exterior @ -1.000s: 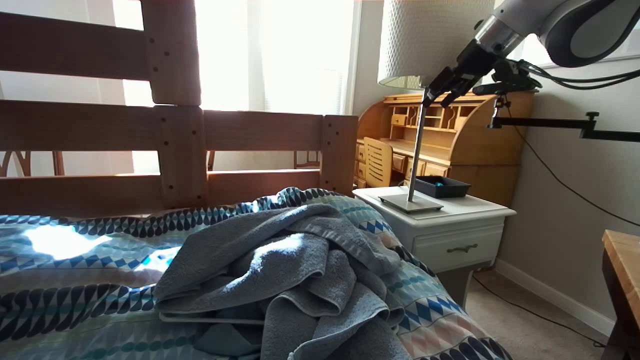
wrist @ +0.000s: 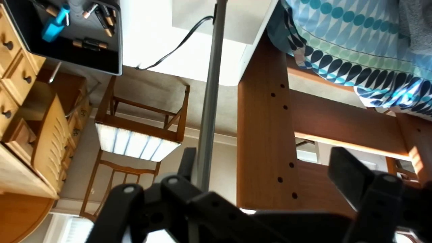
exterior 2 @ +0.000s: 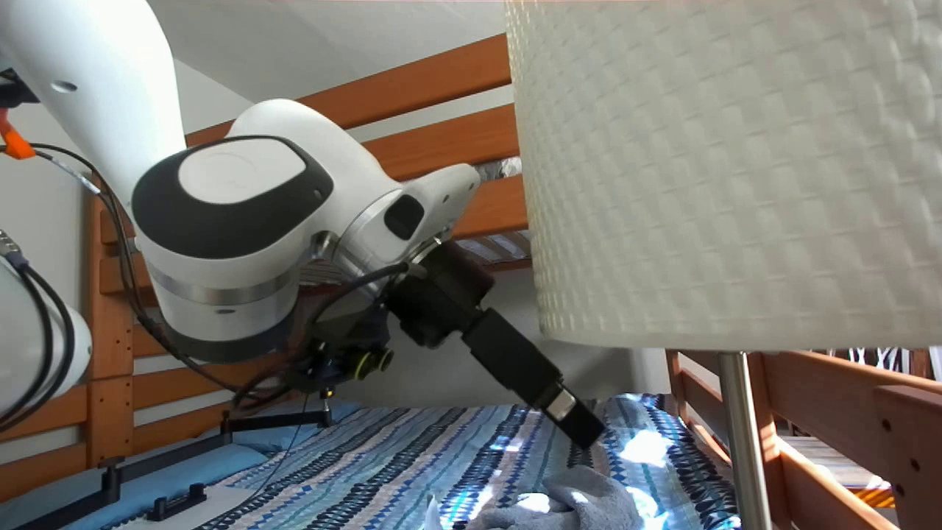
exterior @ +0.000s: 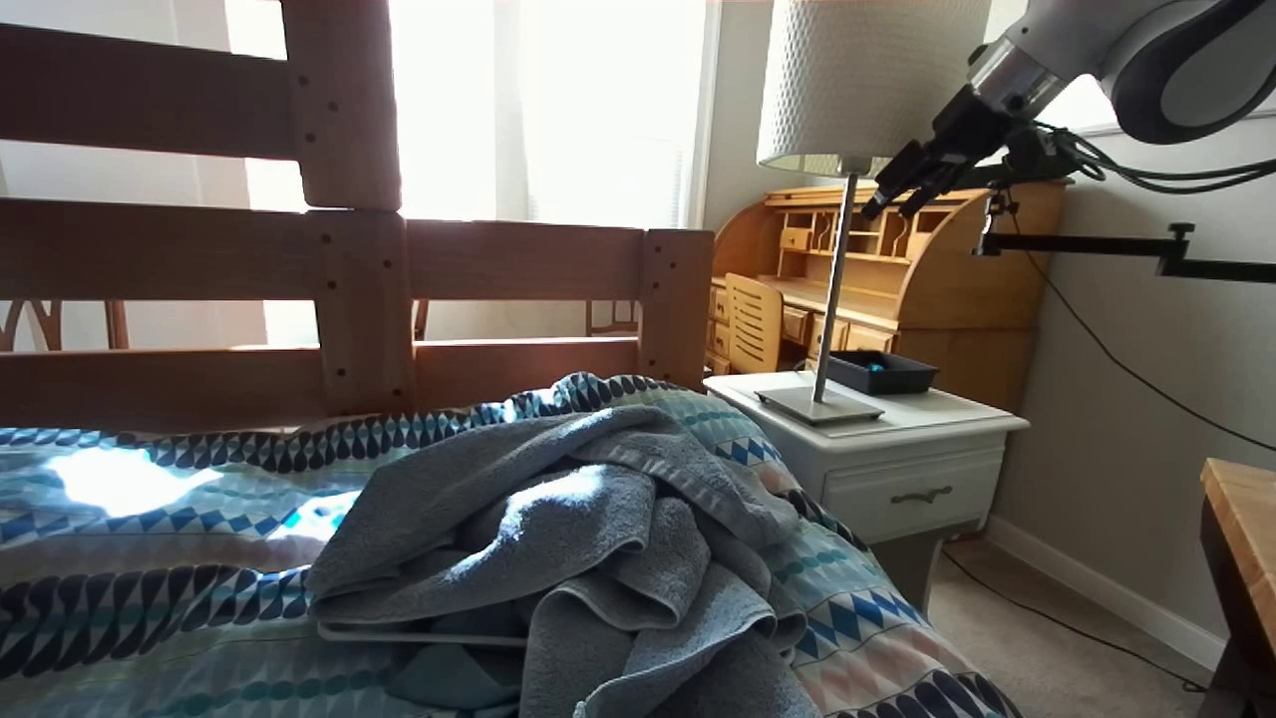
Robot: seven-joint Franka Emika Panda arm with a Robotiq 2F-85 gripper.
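Note:
My gripper is at the upper right in the first exterior view, near the lamp pole just below the white lampshade. In the wrist view its two fingers stand wide apart, with no object gripped. There the lamp pole runs close beside the left finger, on the inner side; whether they touch cannot be told. The second exterior view shows the gripper pointing down to the right, left of the large shade. A rumpled grey towel lies on the bed.
The lamp base and a black tray of small items stand on the white nightstand. Wooden bed rails edge the patterned bed. Behind is a roll-top desk.
My gripper has shifted slightly right and down, away from the pole as the first exterior view shows it. The lampshade and pole top have moved a little right. The towel has not moved.

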